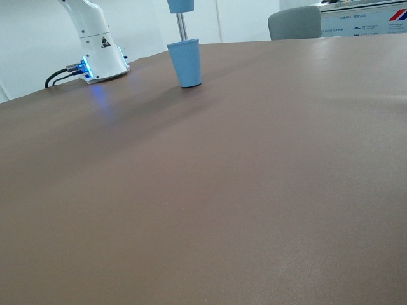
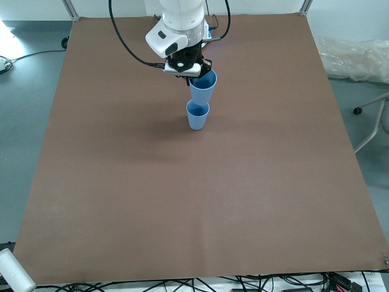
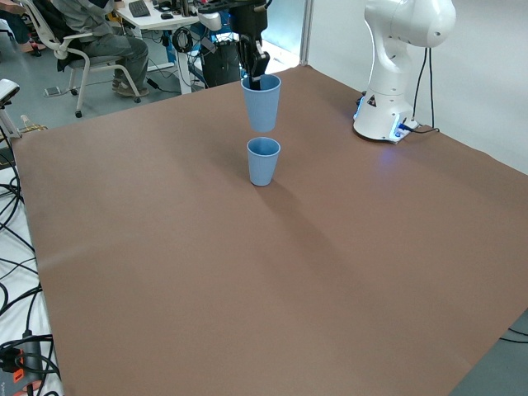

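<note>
Two blue cups are in view. The lower cup (image 2: 197, 118) stands upright on the brown table (image 2: 194, 201); the upper cup (image 2: 202, 92) hangs above it at my gripper (image 2: 192, 78), which has a black finger at that cup's rim. In the right view the upper cup (image 3: 261, 111) is clear above the standing cup (image 3: 262, 165). In the top view the standing cup (image 1: 184, 67) is whole, with the raised cup (image 1: 180, 5) cut off by the top edge. Whether the fingers are closed on its wall is hard to see.
The rest of the tabletop is bare. A white robot base (image 3: 381, 115) stands at the table's edge in the right view. Cables (image 3: 18, 355) run along one edge. A chair (image 1: 294, 22) stands beyond the table.
</note>
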